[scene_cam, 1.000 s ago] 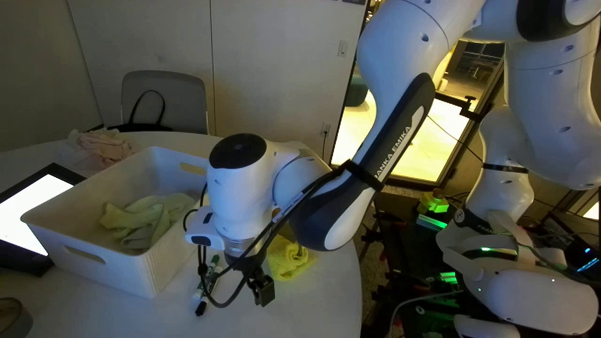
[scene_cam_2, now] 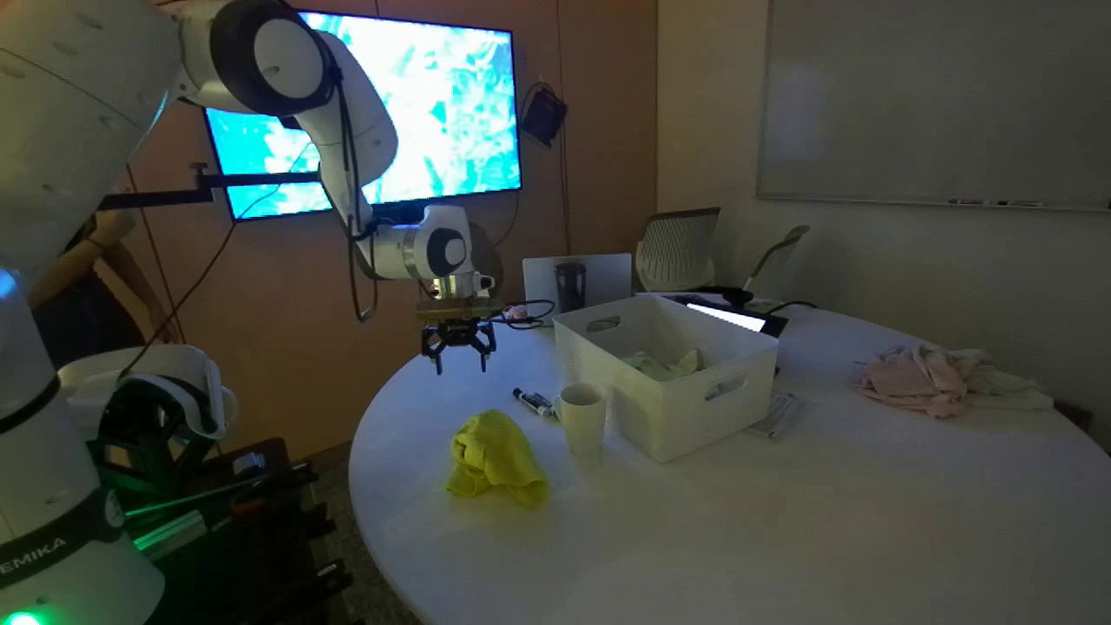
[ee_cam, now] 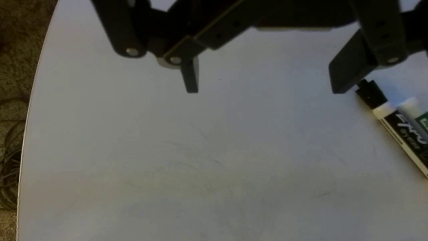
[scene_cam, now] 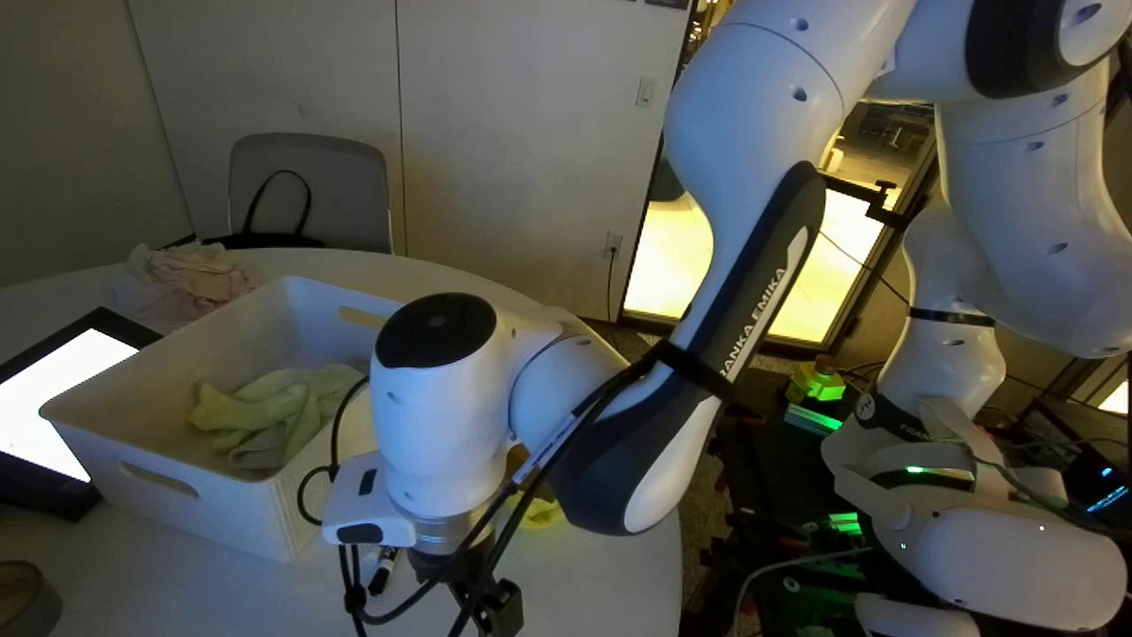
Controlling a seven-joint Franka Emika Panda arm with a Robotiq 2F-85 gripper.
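My gripper [scene_cam_2: 460, 365] hangs above the white table with its fingers open and nothing between them. In the wrist view, bare tabletop shows between the two fingers. A black dry-erase marker [ee_cam: 401, 130] lies just right of the right-hand finger, beside a green one [ee_cam: 421, 118]. The crumpled yellow cloth [scene_cam_2: 495, 458] rests on the table, nearer exterior camera 2 than my gripper; the wrist view does not show it. The white bin [scene_cam_2: 667, 401] holds a pale yellow-green cloth [scene_cam: 281, 409].
A white cup [scene_cam_2: 582, 417] stands between the yellow cloth and the bin. Pinkish cloths [scene_cam_2: 922, 380] lie on the table's far side. A lit screen [scene_cam: 53, 398] sits beside the bin. The table edge [ee_cam: 30, 100] runs along the wrist view's left.
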